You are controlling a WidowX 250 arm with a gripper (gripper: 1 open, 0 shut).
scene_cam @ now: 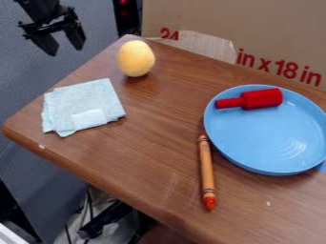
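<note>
My black gripper (61, 38) hangs at the top left, off the table's far left edge and above the floor, open with nothing between its fingers. To its right on the table stands a yellow egg-shaped object (136, 58). A folded pale blue cloth (82, 109) lies on the left part of the table. On the right, a red cylinder with a narrower handle (254, 99) lies on a blue plate (265, 138). An orange crayon (207, 172) lies just left of the plate, pointing toward the front.
A cardboard box (235, 33) stands along the back of the wooden table (140, 162). The middle and front left of the tabletop are bare. The left edge drops to the floor.
</note>
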